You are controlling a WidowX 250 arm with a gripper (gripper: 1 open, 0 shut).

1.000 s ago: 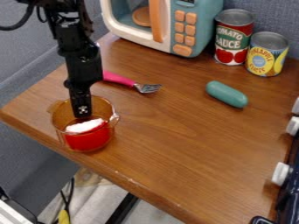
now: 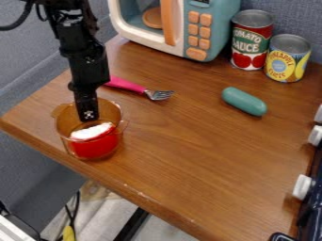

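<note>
My black gripper (image 2: 87, 110) hangs from above over an amber see-through pot (image 2: 111, 122) at the table's left side, its tip just at or inside the rim. Inside or through the pot show a red bowl-like part (image 2: 96, 147) and a white item (image 2: 89, 132) below the fingertips. I cannot tell whether the fingers are open or shut.
A pink-handled fork (image 2: 156, 94) lies behind the pot, a teal oblong (image 2: 244, 101) to the right. A toy microwave (image 2: 201, 37) and two cans (image 2: 250, 47) stand at the back. A dark appliance (image 2: 306, 212) lines the right edge; the middle of the wooden table (image 2: 201, 160) is clear.
My gripper was about as low in the pot about a second ago and now still sits with its tip near the white item. The other objects look unmoved.
</note>
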